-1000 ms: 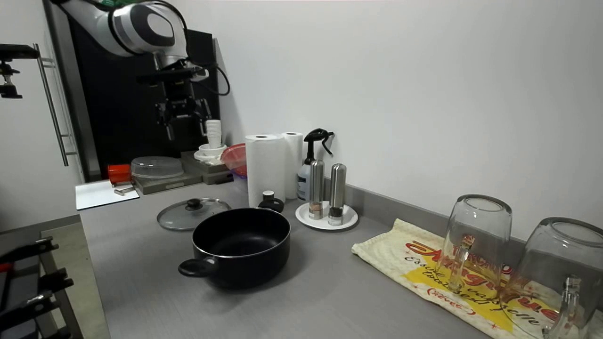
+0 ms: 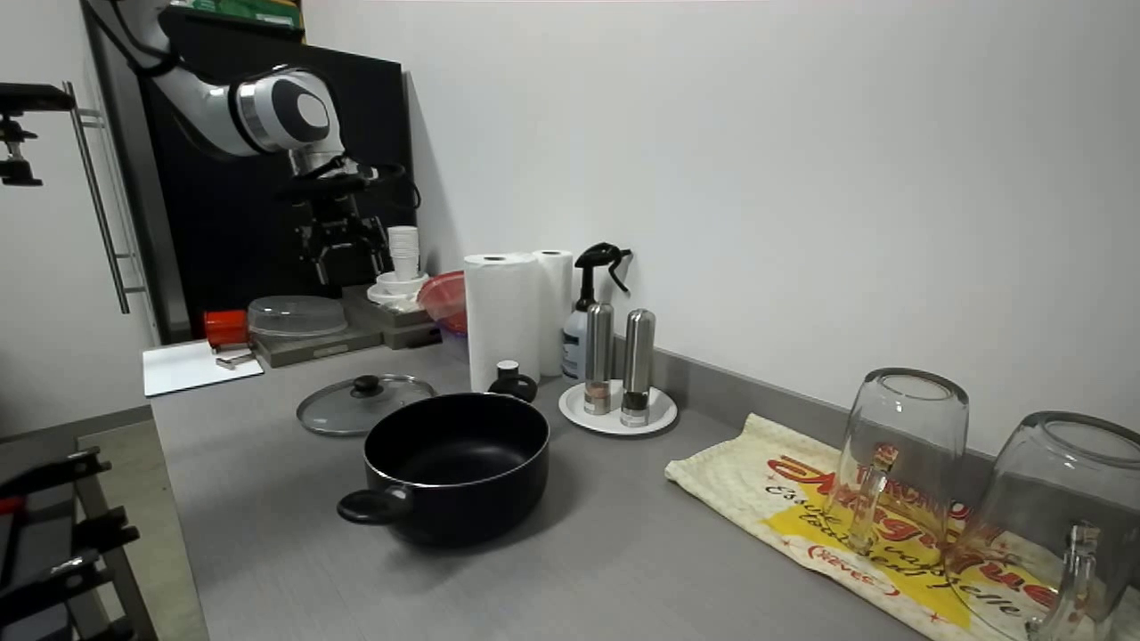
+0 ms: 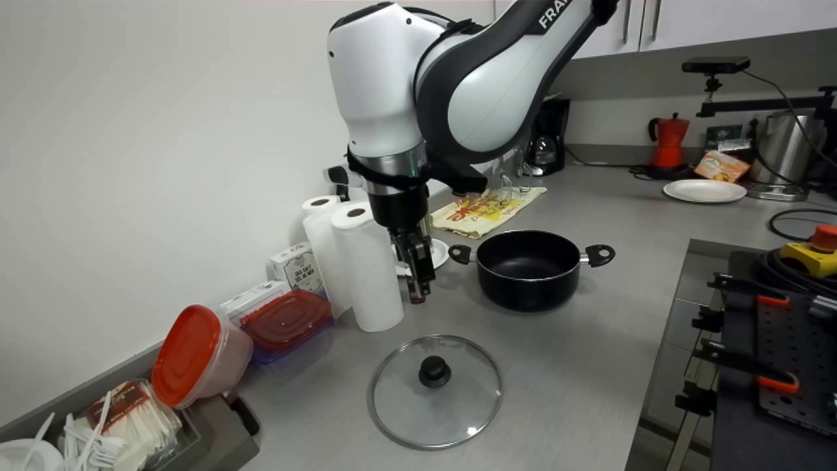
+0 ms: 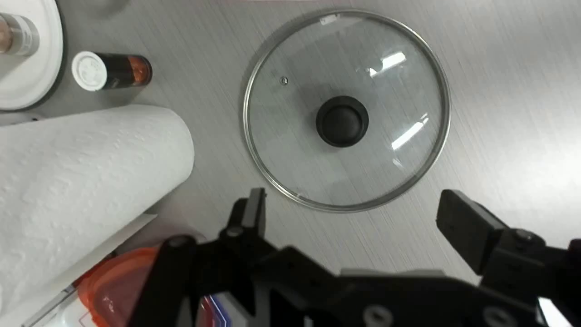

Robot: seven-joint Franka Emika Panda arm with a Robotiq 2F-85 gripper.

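A glass lid (image 4: 297,158) with a metal rim and a black knob (image 4: 342,121) lies flat on the grey counter, knob up. In the wrist view it sits just beyond my gripper, whose fingers are wide apart with nothing between them. From the side, my open gripper (image 2: 350,256) hangs well above the counter, over the region of the lid (image 2: 363,408). An empty black pot (image 2: 460,470) with two side handles stands uncovered beside the lid; the second exterior view shows both the pot (image 3: 527,282) and the lid (image 3: 436,392).
Paper towel rolls (image 3: 367,275) stand upright close to the lid, with a small spice jar (image 4: 122,71) near them. Two metal mills (image 2: 637,369) share a white plate (image 2: 663,417). Upturned glass mugs (image 2: 903,459) rest on a cloth. Red-lidded containers (image 3: 286,326) lie by the wall. Counter before the pot is bare.
In exterior view 1, the arm and gripper have come lower. The gripper's fingers stay apart. The lid, pot and other objects have not moved.
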